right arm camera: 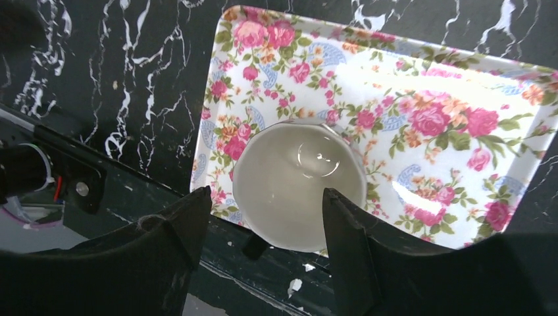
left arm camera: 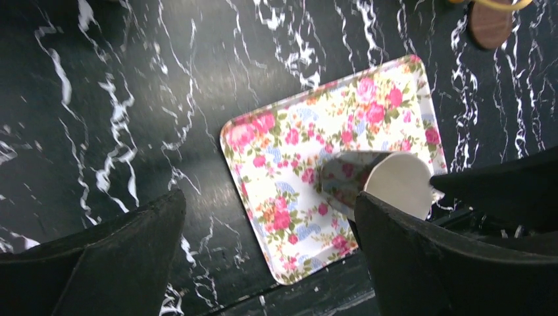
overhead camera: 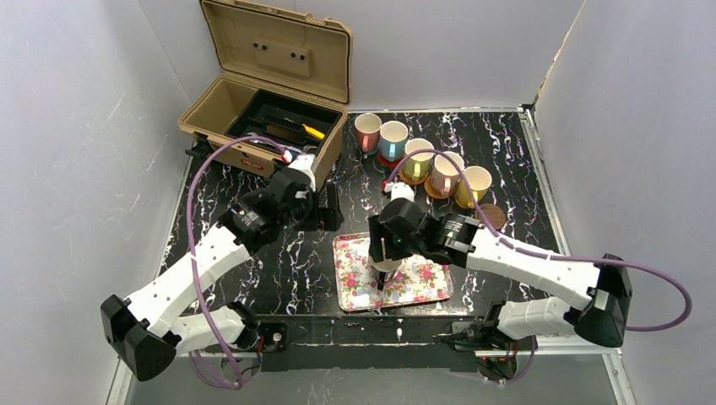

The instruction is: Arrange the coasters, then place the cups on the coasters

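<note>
A cup (right arm camera: 299,184) with a plain pale inside and a black handle stands upright on the floral tray (overhead camera: 422,283). My right gripper is above it with its fingers parted, one to each side of the rim; whether they touch it does not show clearly. From the left wrist view the same cup (left arm camera: 400,181) appears partly behind one of my left fingers. My left gripper (overhead camera: 331,208) stands open left of the tray's back edge, nothing between its fingers. A bare brown coaster (overhead camera: 490,217) lies at the right end of the cup row.
Several coloured mugs (overhead camera: 416,159) stand in a slanting row on the back right of the marble table, some on coasters. An open tan case (overhead camera: 253,160) with tools occupies the back left. The table left of the tray is clear.
</note>
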